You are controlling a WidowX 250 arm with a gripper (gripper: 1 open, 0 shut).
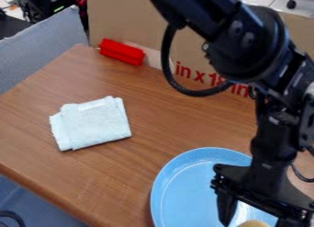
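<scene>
My black gripper (254, 209) is at the lower right, low over a light blue plate (185, 194), its lower part near the frame's bottom edge. A pale yellow object (252, 224) shows at the bottom edge under the gripper, mostly cut off or hidden. I cannot tell whether the fingers hold it. A folded white cloth (90, 123) lies on the wooden table to the left of the plate.
A red object (120, 51) lies at the back beside a cardboard box (166, 17). The wooden table (117, 175) is clear between cloth and plate. Its left edge borders a grey and blue area.
</scene>
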